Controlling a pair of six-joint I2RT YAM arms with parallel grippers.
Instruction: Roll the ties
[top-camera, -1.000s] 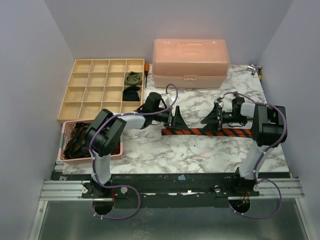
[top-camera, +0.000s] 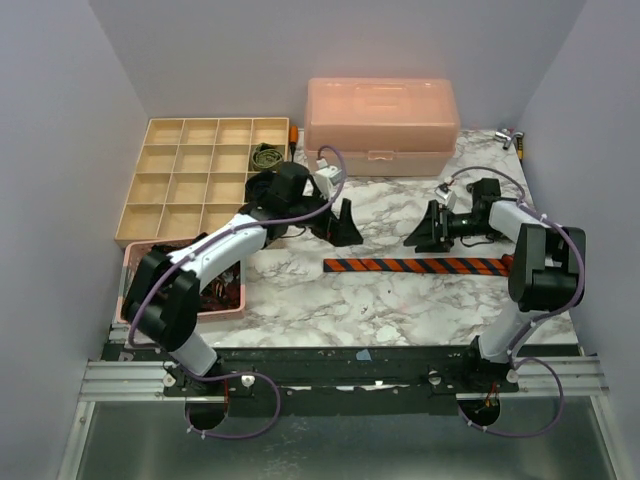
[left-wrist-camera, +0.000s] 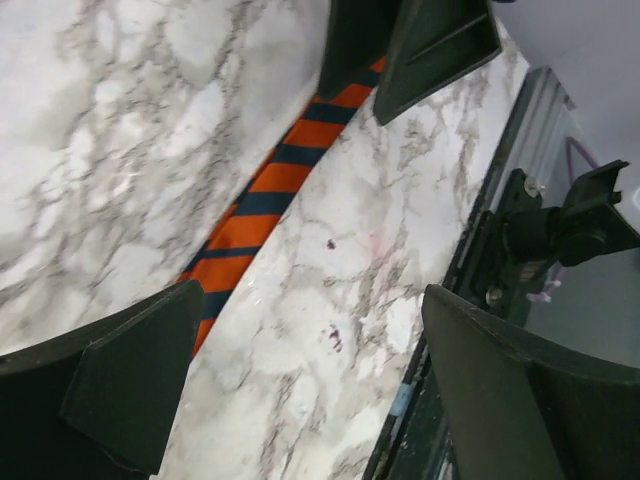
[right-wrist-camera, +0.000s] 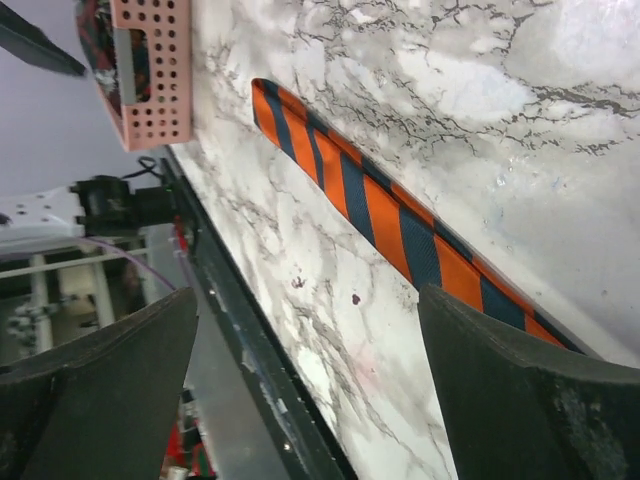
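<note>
An orange and navy striped tie (top-camera: 400, 265) lies flat in a long, narrow strip across the marble table, its left end folded over. My left gripper (top-camera: 345, 226) hangs open behind the tie's left part, nothing between its fingers. To the right, my right gripper (top-camera: 430, 230) is also open and empty, just behind the strip's middle. The left wrist view shows the tie (left-wrist-camera: 265, 200) running below the open fingers, with the other gripper's dark fingers beyond. Slanting across the right wrist view, the tie (right-wrist-camera: 385, 220) lies below the open fingers, apart from them.
A wooden compartment tray (top-camera: 160, 158) at back left holds a rolled green tie (top-camera: 266, 157). Left of the strip stands a pink basket (top-camera: 225, 313) of dark ties, partly hidden by my left arm. A large pink box (top-camera: 382, 115) stands behind. Marble in front is clear.
The right gripper has shifted slightly back and to the right. The tie lies much as before.
</note>
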